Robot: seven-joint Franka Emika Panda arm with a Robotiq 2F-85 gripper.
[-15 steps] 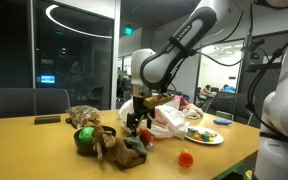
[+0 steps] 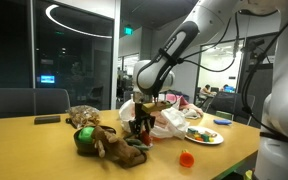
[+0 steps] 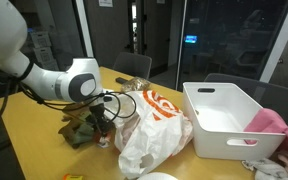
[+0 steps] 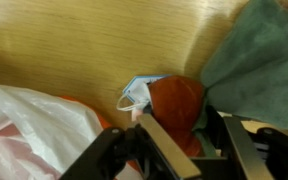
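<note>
A soft-looking red item (image 4: 176, 100) lies at the fingertips in the wrist view, with a small blue-and-white piece (image 4: 137, 90) at its edge. My gripper points down over it, its fingers apart on either side; whether they press on it cannot be told. Dark green cloth (image 4: 259, 65) lies against the red item on the right. In exterior view 1 the gripper (image 2: 142, 132) is low over the table, and only a bit of red shows beneath it. White plastic bag (image 3: 152, 132) stands close beside the gripper (image 3: 106, 122) in exterior view 2.
A dark bowl (image 2: 87, 147) and a brown item (image 2: 106, 140) sit close by. An orange round object (image 2: 186, 159) and a plate of items (image 2: 204, 136) stand nearer the arm. A white bin (image 3: 221, 144) is beyond the bag. Bare table (image 2: 29, 140) stretches left.
The arm has come down, bringing the gripper lower around the red item. The bowl, orange object and plate have stayed put.
</note>
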